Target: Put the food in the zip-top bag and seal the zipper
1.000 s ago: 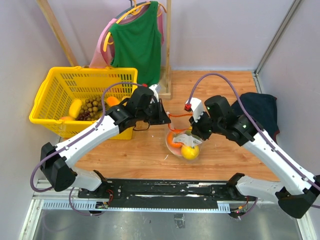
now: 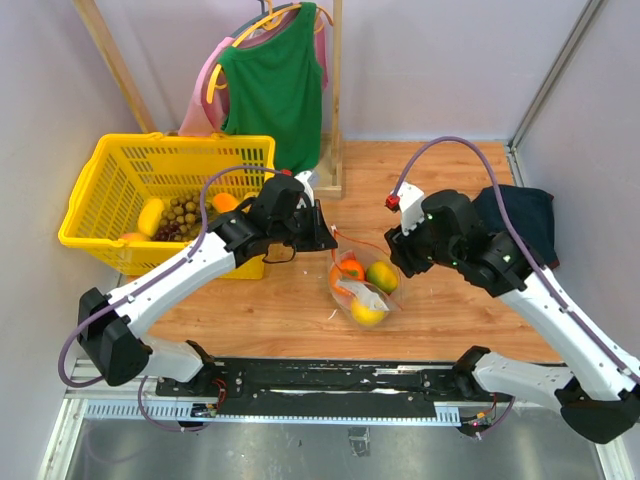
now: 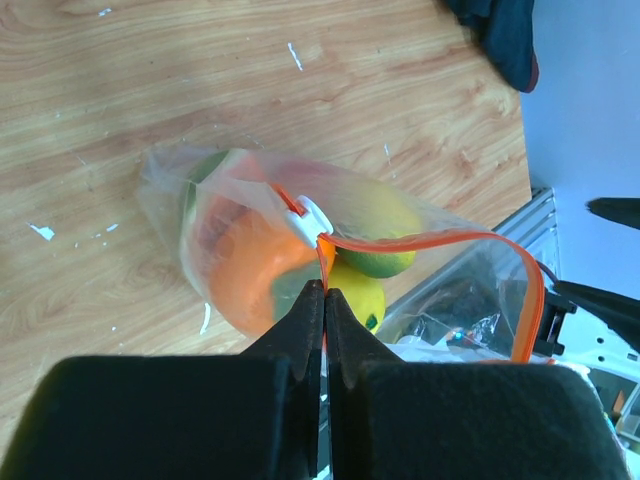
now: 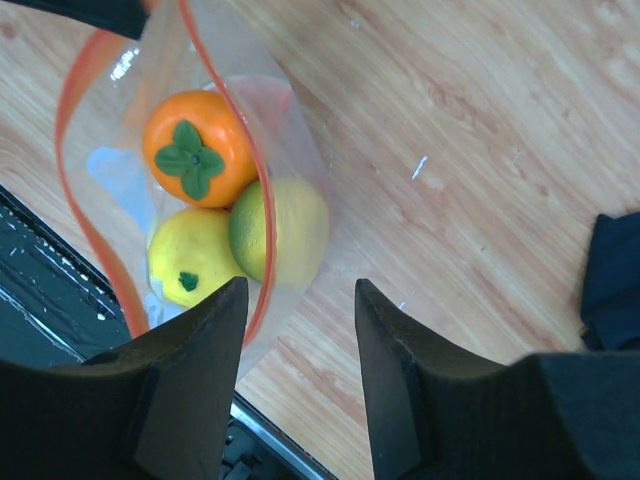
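A clear zip bag (image 2: 343,299) with an orange-red zipper hangs over the table, its mouth gaping. Inside lie an orange persimmon (image 4: 200,148), a yellow fruit (image 4: 192,256) and a green-yellow mango (image 4: 300,225). My left gripper is shut on the bag's zipper edge, close to a white slider (image 3: 312,221). To the right of the bag, my right gripper stands open. In the right wrist view the bag's near zipper edge passes by its left finger (image 4: 205,340); nothing is gripped there.
A yellow basket (image 2: 110,152) with grapes and other fruit stands at the back left. Behind is a rack with a green top (image 2: 280,90). Dark cloth (image 2: 520,218) lies at the right; the table's right front is clear.
My right gripper has moved right, away from the bag's mouth, and the bag's right edge no longer stretches to it. The bag has sagged slightly, uncovering the mango. The left arm stays put.
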